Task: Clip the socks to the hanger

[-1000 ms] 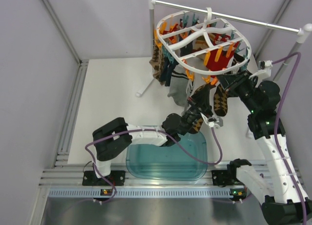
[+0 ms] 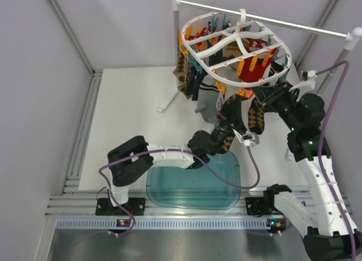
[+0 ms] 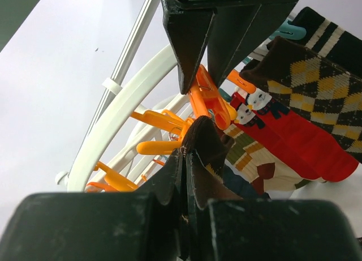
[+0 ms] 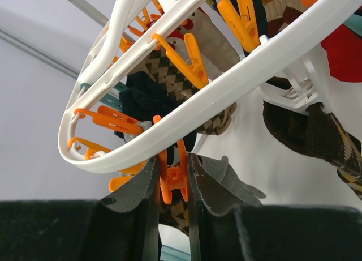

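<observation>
A dark brown argyle sock (image 3: 208,141) is pinched near its top edge by my left gripper, which is shut on it. In the top view my left gripper (image 2: 231,109) holds it just under the front rim of the white round hanger (image 2: 222,78). My right gripper is shut on an orange clip (image 4: 173,180) hanging from that rim, one finger on each side of it. In the left wrist view, the sock's top edge lies right at the lower end of this orange clip (image 3: 210,97). Whether it sits between the clip's jaws I cannot tell.
Several socks hang around the hanger, among them a red one (image 3: 305,141) and another argyle one (image 2: 256,116) close by on the right. Other orange clips (image 4: 184,60) line the rim. Below the left arm is a teal bin (image 2: 192,187). The table's left side is clear.
My left gripper has risen slightly, bringing the sock's top edge up against the orange clip. The right arm has stayed put at the rim.
</observation>
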